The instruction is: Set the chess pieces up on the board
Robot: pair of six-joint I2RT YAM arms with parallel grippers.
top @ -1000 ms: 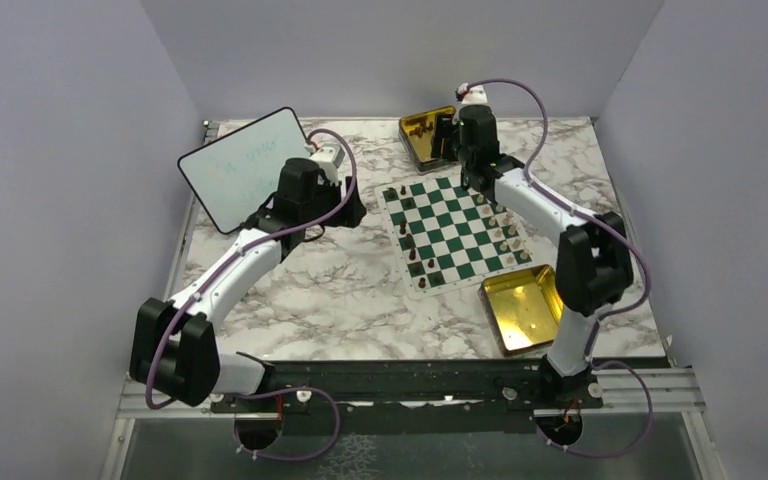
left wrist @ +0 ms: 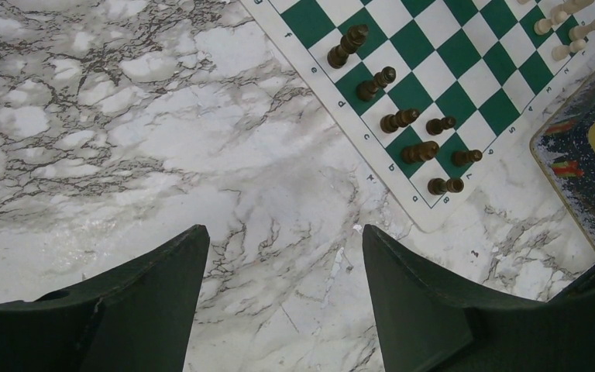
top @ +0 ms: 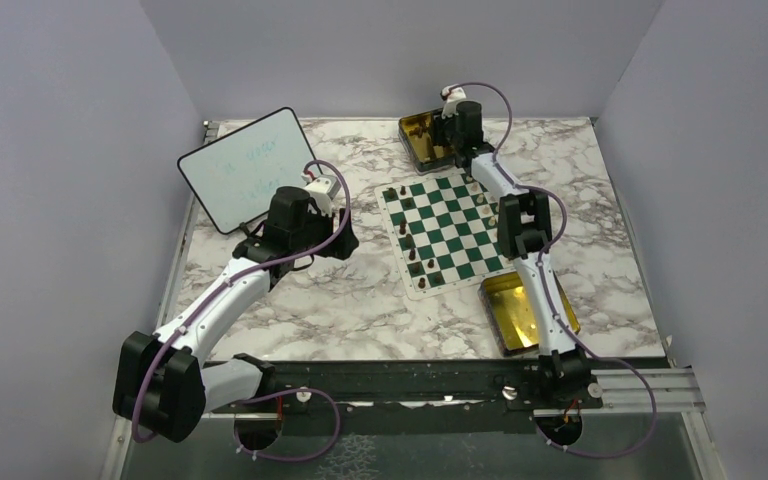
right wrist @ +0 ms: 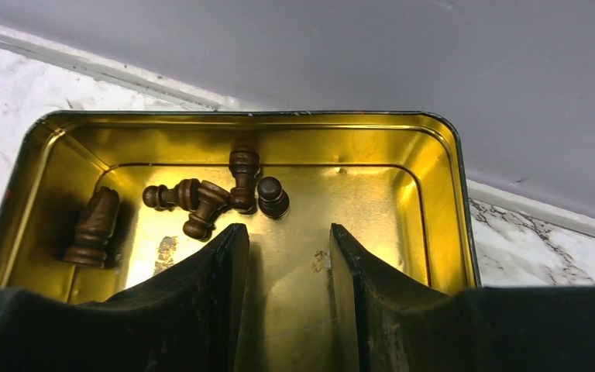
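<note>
The green-and-white board [top: 444, 228] has dark pieces along its left side and light ones along the right, partly hidden by the right arm. In the back gold tin [right wrist: 372, 194] several dark pieces lie on their sides, including a knight-like piece [right wrist: 91, 229]; one short piece [right wrist: 273, 198] seems upright. My right gripper is over this tin, open, just on the near side of those pieces, with nothing between its fingers. My left gripper hangs open over bare marble left of the board, nothing between its fingers.
A second gold tin [top: 505, 310] sits at the front right, partly under the right arm. A whiteboard [top: 245, 165] lies at the back left. The marble between the left arm and the front edge is clear.
My right gripper has moved back and left, over the rear tin. The left arm moved slightly down in the top view.
</note>
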